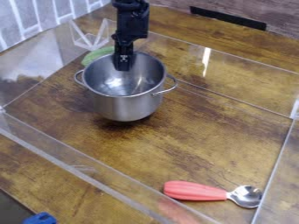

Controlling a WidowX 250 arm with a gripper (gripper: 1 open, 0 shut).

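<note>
A steel pot (124,101) with two loop handles stands upright on the wooden table, left of centre. My black gripper (122,61) is at the pot's back rim, coming down from above; it looks shut, and whether anything thin is between its fingers is hard to see. A green object (93,55) lies behind the pot, partly hidden by it and the gripper.
A spoon with a red handle (197,190) lies at the front right. Clear low walls surround the wooden work area (222,122). A blue object (40,218) is at the bottom-left corner. The right middle is clear.
</note>
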